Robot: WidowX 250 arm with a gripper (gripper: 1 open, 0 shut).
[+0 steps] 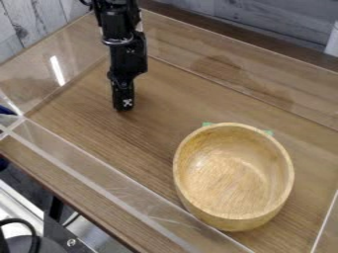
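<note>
The black gripper (123, 99) hangs low over the wooden tabletop at the upper left, its tip at or just above the surface. It looks shut, and I see nothing between its fingers, though they are small and dark. A large light wooden bowl (232, 174) sits at the lower right with nothing in it.
The wooden table (145, 158) is clear in the middle and at the upper right. A clear strip runs diagonally along the lower-left edge, with dark cables beyond it. White panels (284, 20) stand behind the table at the back.
</note>
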